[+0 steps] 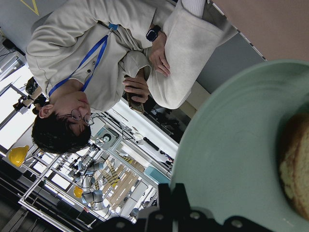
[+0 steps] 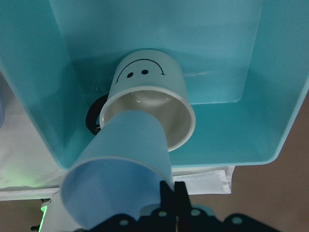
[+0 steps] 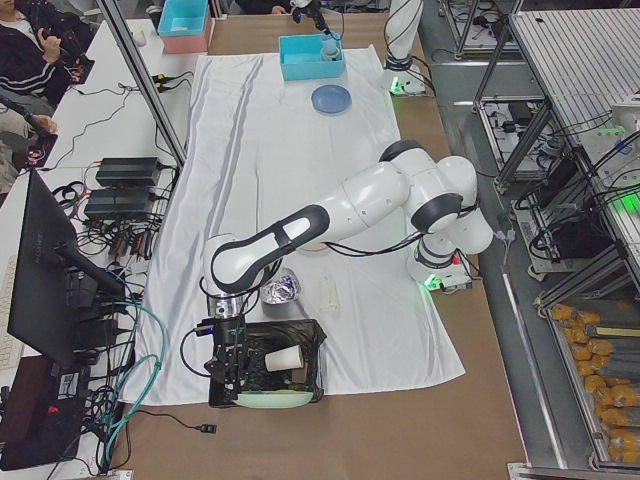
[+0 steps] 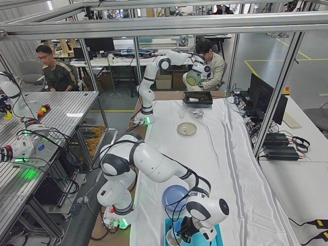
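Note:
My left gripper is shut on the rim of a pale green plate [image 1: 227,159] with a slice of bread [image 1: 294,159] on it; in the camera left view the plate is tilted over the front of the black bin [image 3: 310,335]. My right gripper is shut on a light blue cup [image 2: 120,140], held over a teal bin [image 2: 241,48]. In that bin lies a white mug [image 2: 149,72] with a smiley face and dark handle.
A blue plate [image 4: 175,192], a beige plate [image 4: 186,128] and a crumpled foil item [image 3: 280,288] are on the white cloth. The middle of the cloth is largely clear. A person [image 1: 96,63] sits beyond the left arm.

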